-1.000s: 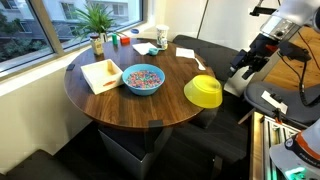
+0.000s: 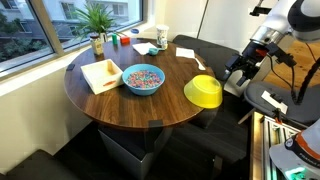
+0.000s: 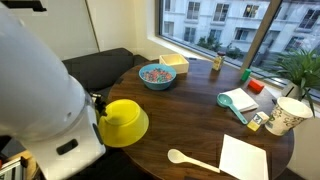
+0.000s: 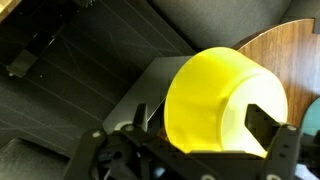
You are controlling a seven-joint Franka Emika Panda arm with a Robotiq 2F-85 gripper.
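Note:
A yellow bowl (image 2: 204,92) sits at the table's right edge in exterior view 1, with part of it reaching past the rim. Just to its right, in the air, is my gripper (image 2: 233,81), with a gap between it and the bowl. In the wrist view the gripper has its fingers spread wide, and the yellow bowl (image 4: 192,95) appears beyond them, not clasped. The white arm (image 3: 50,125) fills the left of exterior view 2, near the yellow bowl (image 3: 124,126).
The round wooden table (image 2: 125,110) carries a blue bowl (image 2: 144,79) of small pieces, a cream box (image 2: 101,75) and a teal spoon (image 3: 232,105). A white spoon (image 3: 190,159) and paper (image 3: 243,157) lie flat. The table's near side is bare.
My gripper has tilted and shifted slightly beside the yellow bowl. The bowl and the other table items stay where they were.

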